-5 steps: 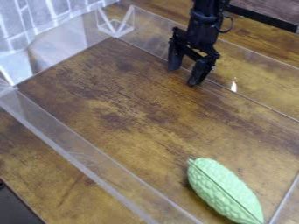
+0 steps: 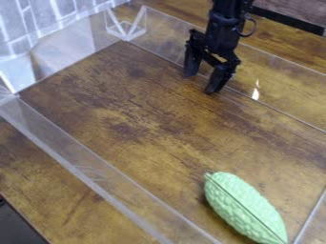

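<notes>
The black gripper (image 2: 204, 71) hangs at the upper middle of the camera view, low over the wooden surface near the back clear wall, its two dark fingers spread open with nothing visible between them. A pale green, textured, elongated vegetable-like object (image 2: 245, 207) lies at the bottom right, well apart from the gripper.
Low transparent walls (image 2: 90, 172) border the wooden work area (image 2: 140, 124), whose middle and left are clear. A small white bit (image 2: 254, 93) shows by the back wall. A white cloth with a grey pattern (image 2: 38, 33) is at the top left.
</notes>
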